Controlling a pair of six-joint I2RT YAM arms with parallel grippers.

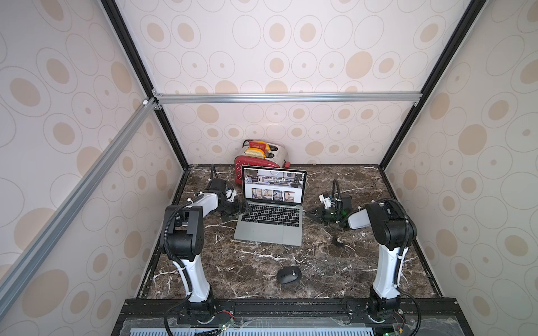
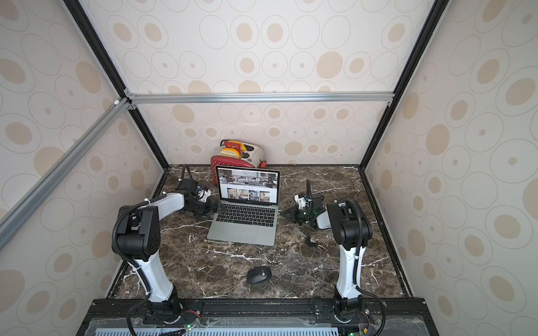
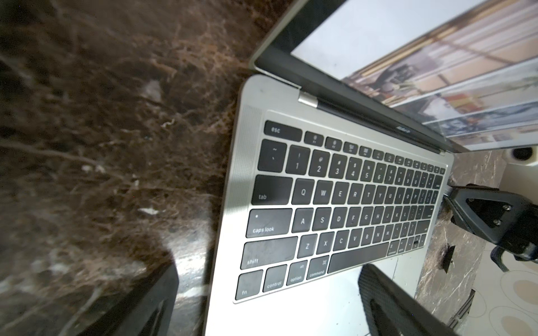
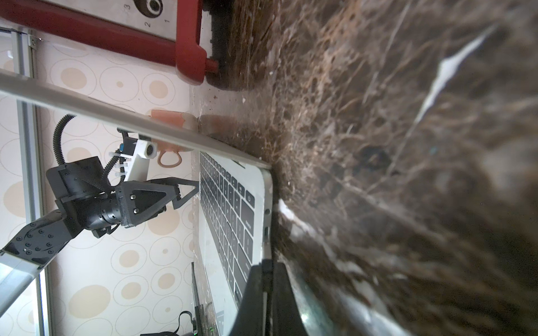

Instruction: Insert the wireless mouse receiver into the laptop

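Note:
The silver laptop (image 1: 269,224) stands unfolded mid-table, its screen lit. At its right side my right gripper is shut, tips at or very near the side edge, in line with the small ports (image 4: 266,230). A small dark piece shows at those fingertips; whether it is the receiver, I cannot tell. In the left wrist view my left gripper is open, its fingers (image 3: 148,310) spread about the laptop's left edge with neither clearly pressing on it. The black mouse (image 1: 289,275) rests near the table front.
Behind the laptop stands a red and white toy toaster (image 1: 260,159). A small black scrap (image 1: 337,242) lies on the marble table (image 1: 269,257) right of the laptop. Between laptop and mouse the surface is clear.

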